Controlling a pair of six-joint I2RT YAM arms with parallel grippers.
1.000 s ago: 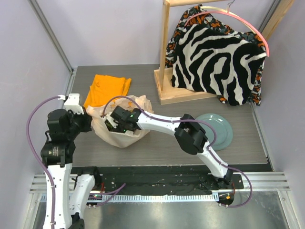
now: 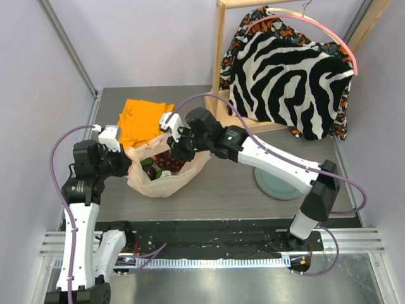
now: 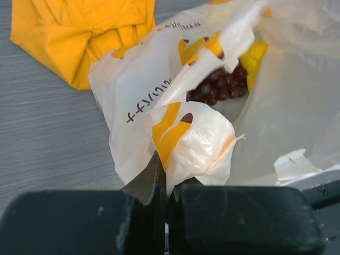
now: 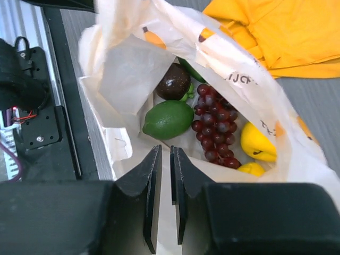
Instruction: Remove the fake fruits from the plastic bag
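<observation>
The white plastic bag (image 2: 186, 180) lies gaping in the middle left of the table. Its left rim is pinched in my left gripper, which is shut on the crumpled plastic. In the right wrist view the bag holds a green fruit (image 4: 169, 120), a dark round fruit (image 4: 174, 82), red grapes (image 4: 215, 127) and yellow fruit (image 4: 257, 143). My right gripper is over the bag's right side, its fingers nearly together. Only white plastic shows through their narrow gap; whether they pinch it, I cannot tell. No fruit shows between them.
An orange cloth (image 2: 142, 120) is folded behind the bag. A wooden rack (image 2: 218, 54) with a zebra-patterned garment on a hanger stands at the back right. The blue-green plate (image 2: 278, 185) sits partly under my right arm. Bare table (image 2: 221, 196) lies right of the bag.
My right gripper has drawn back up and rightward from inside the bag, uncovering the fruit. The bag's right side has shifted rightward. My left gripper has moved slightly right, still on the rim.
</observation>
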